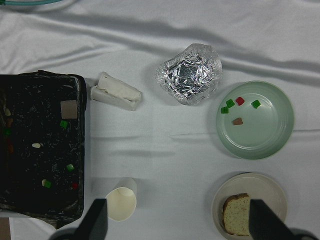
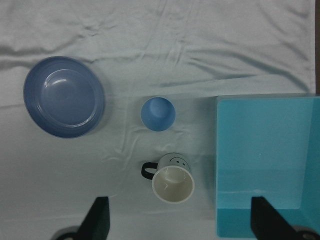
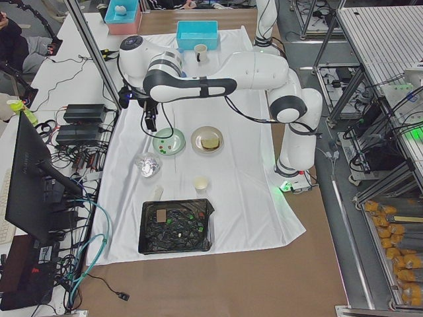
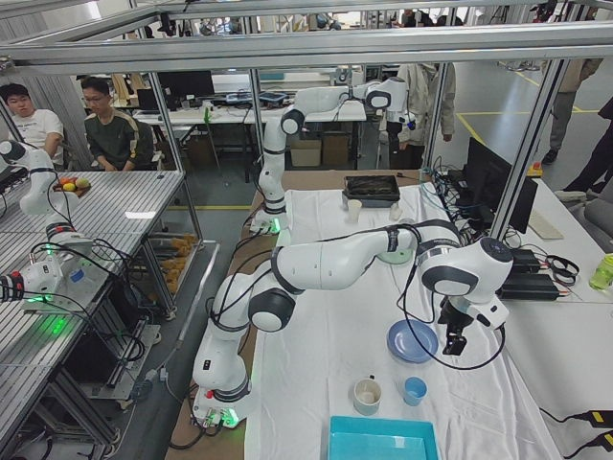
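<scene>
My left gripper hangs open over a white cloth, above a black tray (image 1: 40,150) with small coloured bits, a white wrapped block (image 1: 115,92), a crumpled foil dish (image 1: 189,75), a green plate (image 1: 255,130) with small cubes, a white cup (image 1: 121,202) and a beige plate (image 1: 265,190) holding bread (image 1: 235,215). My right gripper is open above a blue plate (image 2: 63,97), a small blue cup (image 2: 157,114), a white mug (image 2: 172,184) and a teal bin (image 2: 262,150). Nothing shows between either gripper's fingers.
The middle of the white cloth (image 3: 241,198) is largely clear. A monitor (image 3: 30,185), cables and black boxes line the left side in the camera left view. Metal frame posts and another robot bench stand alongside.
</scene>
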